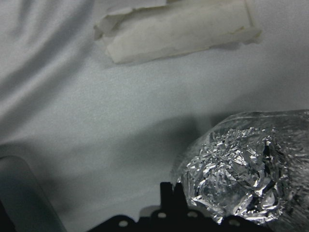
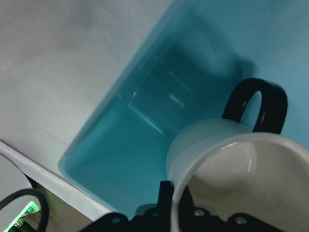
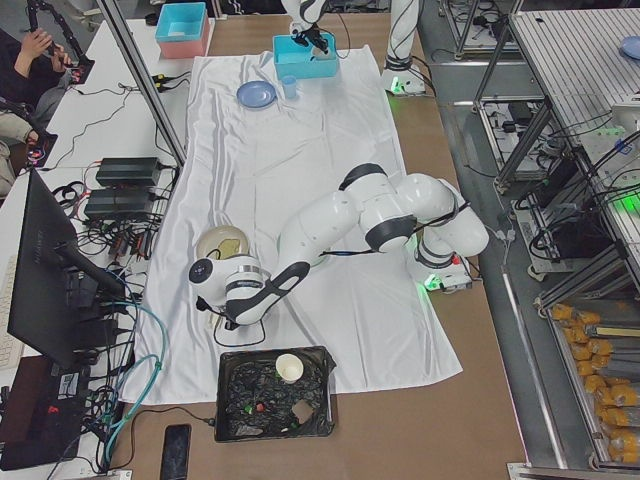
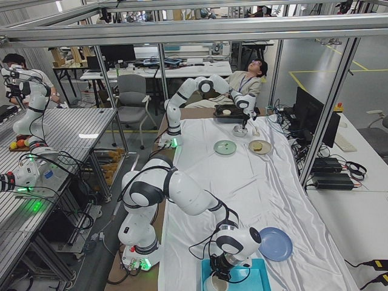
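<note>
My left gripper is low over the white cloth at the edge of a crinkled clear-and-foil object (image 1: 236, 179); its fingertips are close together, and whether they grip it is unclear. A folded paper strip (image 1: 178, 34) lies beyond. My right gripper is shut on the rim of a white mug (image 2: 222, 169) with a black handle, tilted over or in the blue bin (image 2: 106, 145) at the far end of the table in the camera left view.
A black tray (image 3: 275, 425) with a cream cup (image 3: 289, 367) sits at the near end. A tan plate (image 4: 260, 147), green plate (image 4: 225, 147) and blue plate (image 4: 275, 244) lie on the cloth (image 3: 310, 140), whose middle is clear.
</note>
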